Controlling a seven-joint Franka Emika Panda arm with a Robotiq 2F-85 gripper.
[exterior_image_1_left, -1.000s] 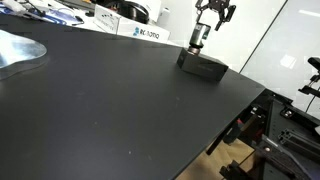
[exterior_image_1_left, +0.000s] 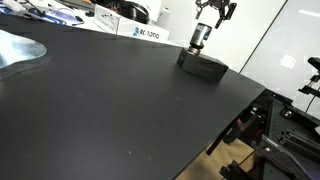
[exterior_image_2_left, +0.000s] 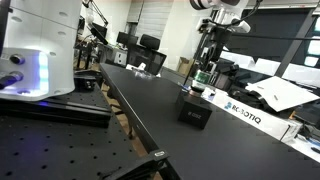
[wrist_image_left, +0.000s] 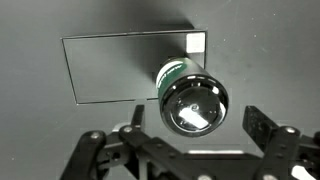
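A silver-topped can (wrist_image_left: 192, 104) with a green side stands on a black box (wrist_image_left: 130, 70). In exterior view 1 the can (exterior_image_1_left: 200, 37) rises from the top of the box (exterior_image_1_left: 203, 66) at the back of the table. My gripper hangs over the can, open, one finger on either side of the lid and a gap to each. Exterior view 1 has the gripper (exterior_image_1_left: 214, 14) at its upper edge, just above the can. The can (exterior_image_2_left: 203, 77) also shows in exterior view 2, below the gripper.
The dark table (exterior_image_1_left: 110, 105) is largely bare in front of the box. A white Robotiq-labelled box (exterior_image_1_left: 150, 32) stands behind it. On the left of exterior view 1 lies a shiny silver object (exterior_image_1_left: 18, 52). The table's right edge runs close to the black box.
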